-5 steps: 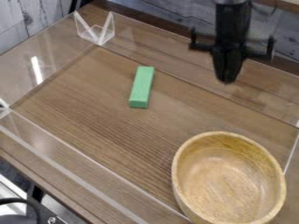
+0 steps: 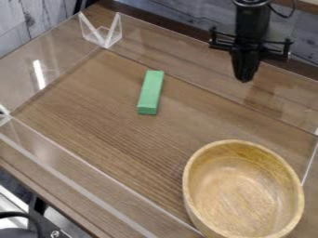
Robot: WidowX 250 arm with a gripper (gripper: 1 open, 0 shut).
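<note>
My gripper hangs at the top right of the camera view, black, above the back part of the wooden table, apart from the objects. It looks shut, with nothing visible between its fingers. A green block lies on the table left of centre, below and left of the gripper. A round light wooden bowl sits at the front right.
The wooden table is mostly clear in the middle and left. Clear plastic corner pieces stand at the back left and at the left edge. A black cable shows at the bottom left.
My gripper has moved back, toward the top of the view, and appears smaller. The green block and the bowl have not moved.
</note>
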